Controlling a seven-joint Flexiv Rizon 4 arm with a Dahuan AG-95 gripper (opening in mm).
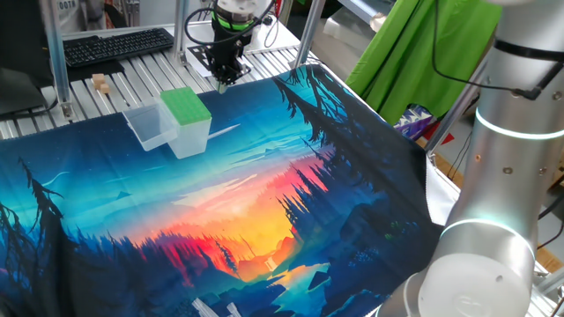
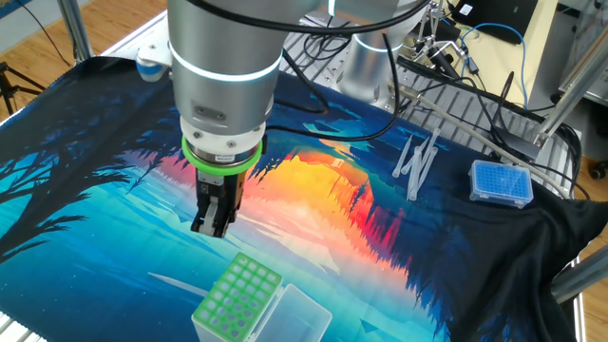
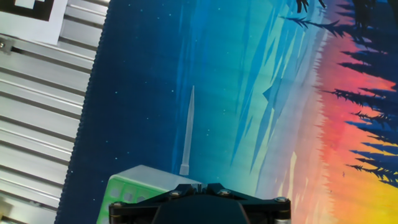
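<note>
My gripper [image 2: 211, 226] hangs above the cloth, beyond the tip box in exterior view 2. In the wrist view, its fingers meet at the bottom edge, and nothing shows between them. The clear tip box with a green perforated top [image 1: 186, 105] stands upright, its clear lid [image 1: 147, 128] hinged open at one side. On the cloth beside the box lies a single pale pipette tip [image 3: 188, 134], apart from the gripper. The wrist view shows only a corner of the box, partly behind the gripper.
Several pale tips [image 2: 415, 171] lie across the cloth from the box, near a lidded blue rack [image 2: 501, 181]. The patterned cloth [image 1: 220, 216] is mostly bare in the middle. A keyboard [image 1: 119, 47] and small wooden blocks [image 1: 100, 84] sit on the slatted table.
</note>
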